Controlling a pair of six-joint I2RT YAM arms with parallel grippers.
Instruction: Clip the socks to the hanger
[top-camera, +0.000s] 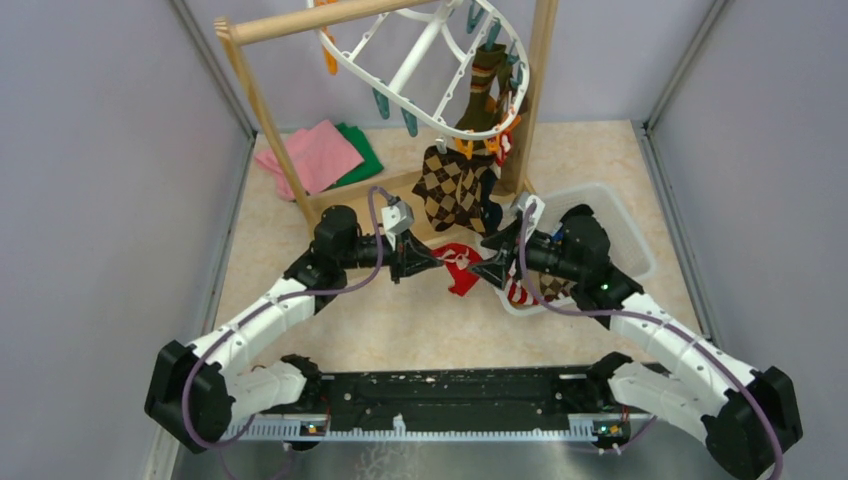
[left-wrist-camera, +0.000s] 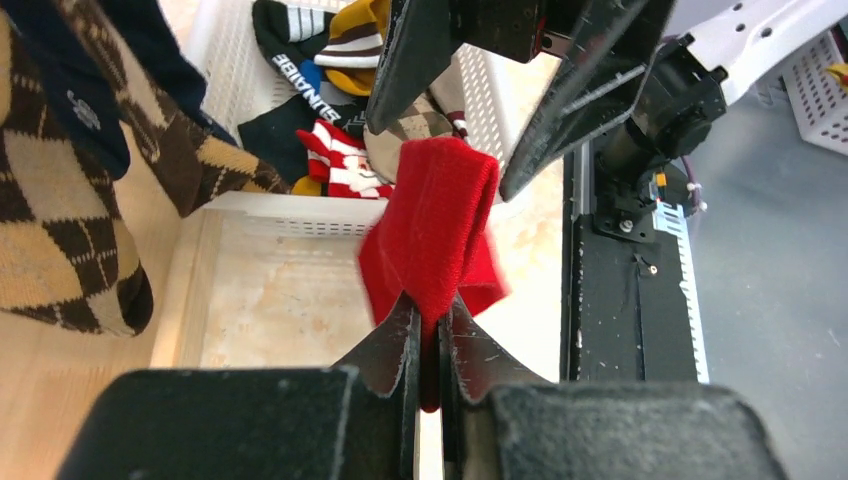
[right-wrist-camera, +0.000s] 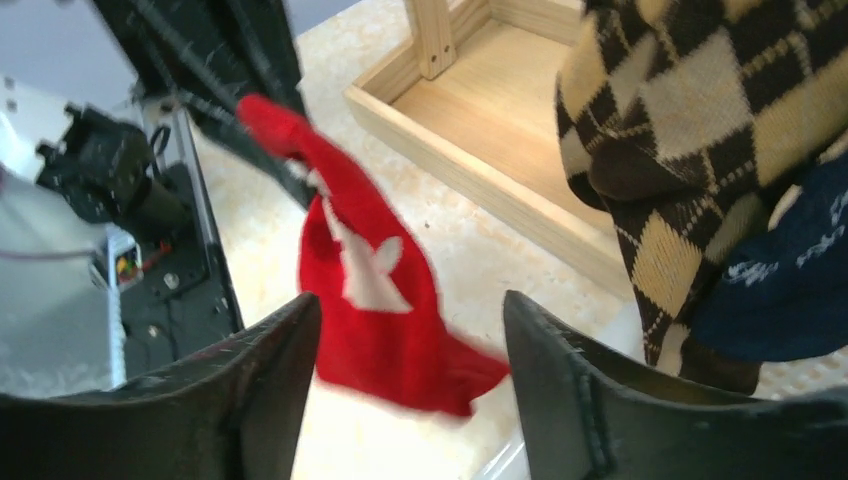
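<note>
A red sock (top-camera: 462, 275) with a white pattern dangles from my left gripper, which is shut on it. My right gripper (top-camera: 483, 258) stands open just beside the sock, its fingers apart around it in the left wrist view; the sock is blurred in the right wrist view. Above, the white hanger (top-camera: 405, 75) hangs from the wooden frame with teal and orange clips, some holding socks, including a brown argyle one (top-camera: 450, 190).
A white basket (top-camera: 625, 230) of mixed socks stands at the right, under my right arm. Pink (top-camera: 320, 150) and green cloths (top-camera: 365, 165) lie at the back left. The table's front middle is clear.
</note>
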